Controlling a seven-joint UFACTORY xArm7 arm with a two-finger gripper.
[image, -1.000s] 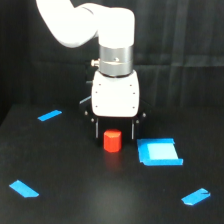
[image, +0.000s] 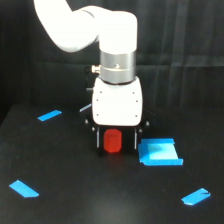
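Note:
A small red object (image: 113, 142), round or cylindrical in outline, stands on the black table near the middle of the camera view. My white gripper (image: 118, 145) points straight down over it, open. One dark finger is on the object's left and the other on its right, with some space showing on the right. Whether either finger touches it cannot be made out. The object's top edge lies close under the gripper's body.
Just right of the gripper lies a blue-edged square with a pale centre (image: 160, 153). Blue tape strips (image: 24, 189) mark the table at the left, front left and front right. The front of the table is otherwise clear.
My gripper has come down, its fingers now beside the red object instead of higher up. The object and the blue-edged square appear unmoved.

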